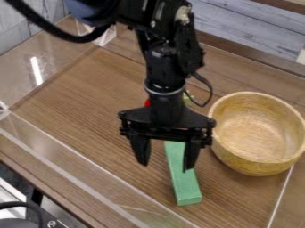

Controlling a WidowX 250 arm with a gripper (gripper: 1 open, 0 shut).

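Observation:
The black gripper (166,148) hangs low in the middle of the camera view, open, its fingers pointing down just over the upper end of a green block (185,185). The block is long and flat and lies on the brown table. Behind the gripper, a red object (149,104) with a green tip is mostly hidden by the arm.
A large tan bowl (256,125) sits to the right of the gripper. The left part of the table (71,107) is clear. A pale wall runs along the back, and a dark cable lies at the lower left corner.

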